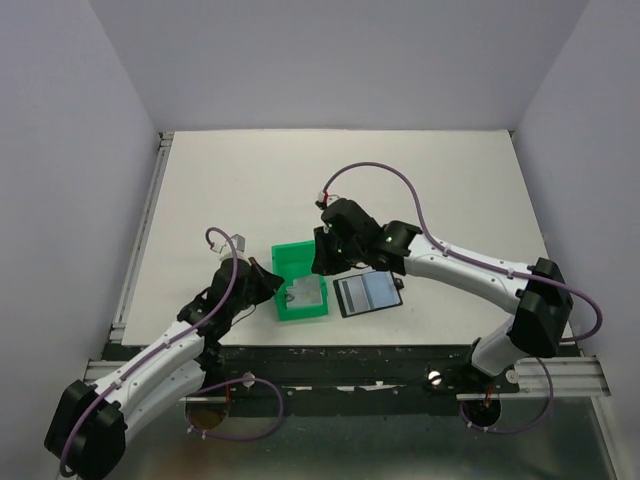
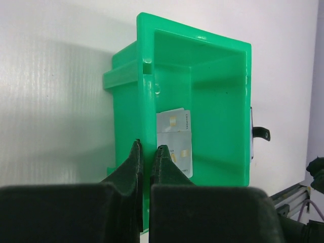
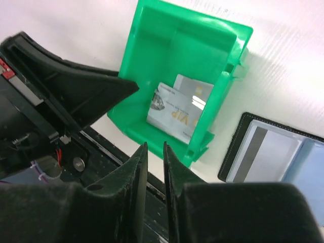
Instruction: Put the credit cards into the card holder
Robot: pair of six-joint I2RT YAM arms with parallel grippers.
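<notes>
My left gripper is shut on the side wall of a green box (image 2: 146,101), whose rim runs between its fingers. Inside the box lie silvery-grey credit cards, overlapping; the right wrist view shows VIP lettering on one card (image 3: 172,114). The open card holder (image 1: 368,292), black-edged with pale and bluish panels, lies on the table right of the box. My right gripper hovers above the box's right side, fingers slightly apart and nothing between them.
The white table (image 1: 430,180) is otherwise clear behind and to the right. Its dark front edge (image 1: 330,360) lies close in front of the box. My left gripper's dark body (image 3: 76,93) stands close by in the right wrist view.
</notes>
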